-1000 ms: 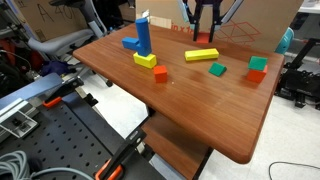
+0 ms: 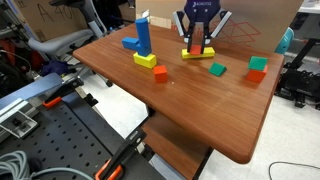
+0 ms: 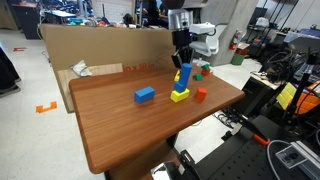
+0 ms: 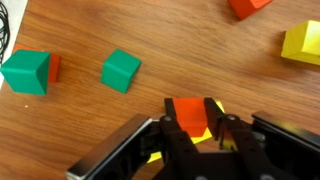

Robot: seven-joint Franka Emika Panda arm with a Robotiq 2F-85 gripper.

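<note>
My gripper [image 2: 197,46] points down, shut on a red block [image 4: 188,113] that shows between its fingers in the wrist view. Right beneath is a long yellow block [image 2: 187,54] lying flat on the table, partly covered by the gripper. Whether the red block touches the yellow one cannot be told. In the second exterior view the arm and the other blocks hide much of the grasp.
A green cube [image 2: 217,69] lies close by, with a teal block [image 2: 259,62] on a red one [image 2: 256,75] to its right. Leftward, a tall blue block [image 2: 144,37] stands over a yellow one [image 2: 145,60], near a loose red cube [image 2: 160,75]. The front of the table is clear.
The gripper has come down and slightly left, carrying the red block from behind the long yellow block to just over it. The other blocks have stayed put, except the long yellow one, which has shifted slightly to the left.
</note>
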